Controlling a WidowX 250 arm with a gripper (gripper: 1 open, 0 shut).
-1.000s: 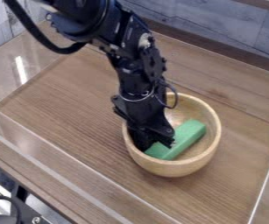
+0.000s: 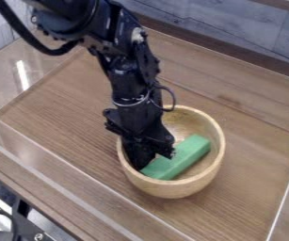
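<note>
A pale cream bowl (image 2: pixel 184 187) sits on the wooden table at the centre right, holding a green block (image 2: pixel 180 160) that lies slanted inside it. My black gripper (image 2: pixel 144 152) reaches down into the left part of the bowl, at the near-left end of the block. Its fingertips are dark and partly hidden, so I cannot see whether they are apart or closed on anything.
The wooden table (image 2: pixel 58 122) is bare to the left and right of the bowl. A pale wall runs along the back, and cables show at the lower left corner beyond the table's edge.
My gripper has moved a little to the left, and the bowl with the green block has shifted slightly left with it.
</note>
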